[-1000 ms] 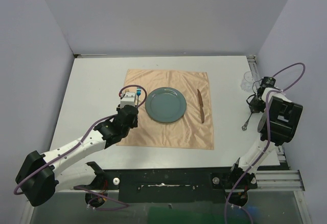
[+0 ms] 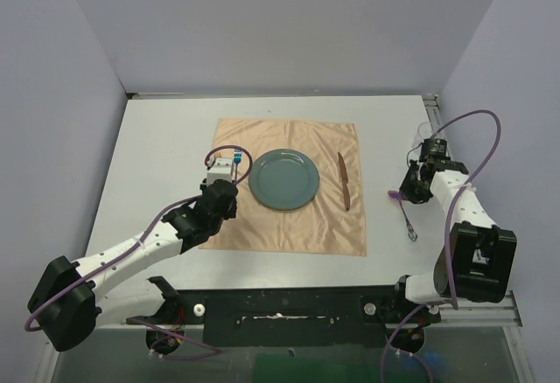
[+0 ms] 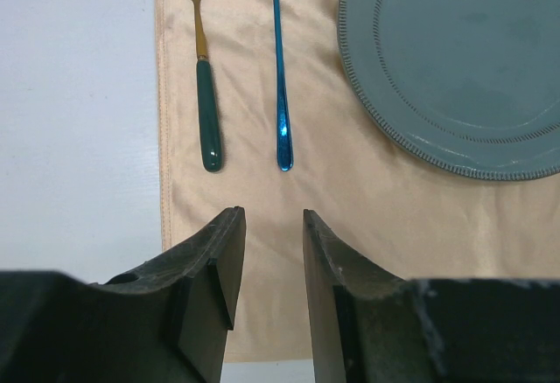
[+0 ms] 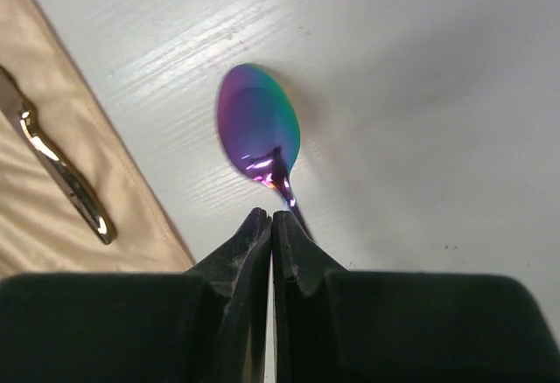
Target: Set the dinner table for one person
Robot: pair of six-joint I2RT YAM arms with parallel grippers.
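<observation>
A purple-green iridescent spoon is held by my right gripper, shut on its neck just behind the bowl. From the top view, the spoon hangs off the placemat's right side, handle end toward the front. On the beige placemat lies a grey-green plate, with a knife to its right. Left of the plate, a green-handled fork and a blue utensil, its head cut off by the view, lie side by side. My left gripper stands open and empty over the mat's front left.
A clear glass at the back right is partly hidden by the right arm. Bare white table separates the mat's right edge from the spoon. A metal rail and wall bound the right side.
The right arm has swung left and away from the right rail, carrying the spoon toward the mat; its bowl now tilts differently. After a tiny shift, the left arm is still.
</observation>
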